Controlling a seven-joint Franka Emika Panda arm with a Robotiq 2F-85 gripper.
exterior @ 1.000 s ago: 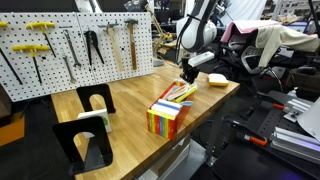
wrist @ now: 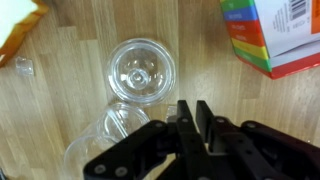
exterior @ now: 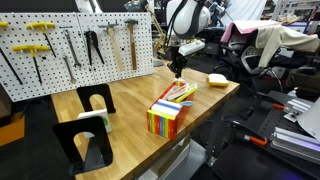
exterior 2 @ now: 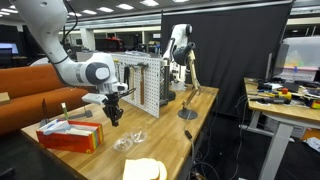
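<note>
In the wrist view my gripper points down at the wooden table with its two dark fingers a little apart and nothing visible between them. Just ahead of the fingers is a clear round dish or cup [wrist: 141, 70]. A second clear vessel [wrist: 105, 135] lies to the left, partly covered by the gripper's body. Exterior view 2 shows the gripper [exterior 2: 115, 119] above the table, between the red box [exterior 2: 70, 135] and the clear vessels [exterior 2: 137, 136].
A colourful box [wrist: 275, 30] fills the wrist view's upper right. Pale yellow, bread-like pieces [exterior 2: 145, 169] lie near the table edge. Two black bookends [exterior: 85, 145] stand at the front left; a white pegboard [exterior: 110, 45] with tools borders the table.
In exterior view 1 the arm has shifted to the left and its gripper has come up, away from beside the red box. The box and the table items look unmoved.
</note>
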